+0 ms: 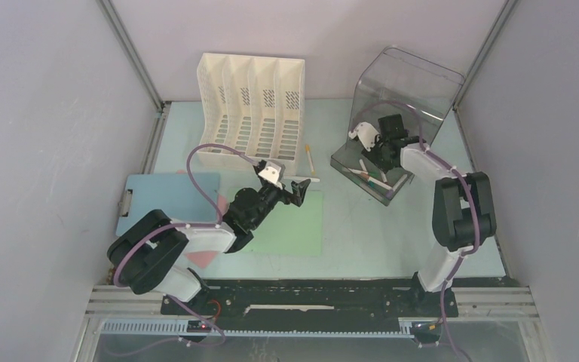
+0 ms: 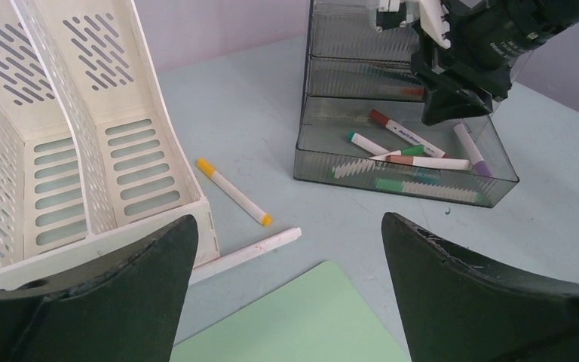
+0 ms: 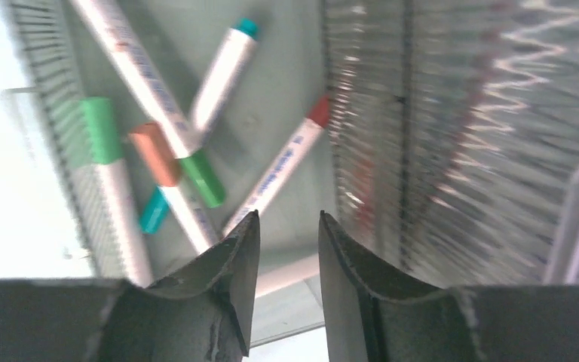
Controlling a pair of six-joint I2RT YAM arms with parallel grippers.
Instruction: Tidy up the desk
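Observation:
Several markers lie in the front tray of the clear organizer [image 2: 332,166]: a red-capped marker [image 3: 275,177], a teal-capped marker [image 3: 224,77], a brown-capped one [image 3: 170,170] and a green-capped one [image 3: 109,151] among them. Over this tray is my right gripper, its fingers apart and nothing visibly held between them; a pale marker [image 3: 294,273] shows behind the gap. A yellow-capped marker [image 2: 234,191] and a white marker [image 2: 252,249] are on the desk beside the white file rack [image 2: 203,222]. My left gripper [image 1: 298,191] is open and empty above the green sheet [image 1: 294,230].
A blue clipboard [image 1: 170,202] rests on the left, with pink paper [image 1: 200,259] partly under the left arm. Behind the right gripper rise the organizer's clear upper tiers [image 1: 399,79]. Desk between the green sheet and organizer is clear.

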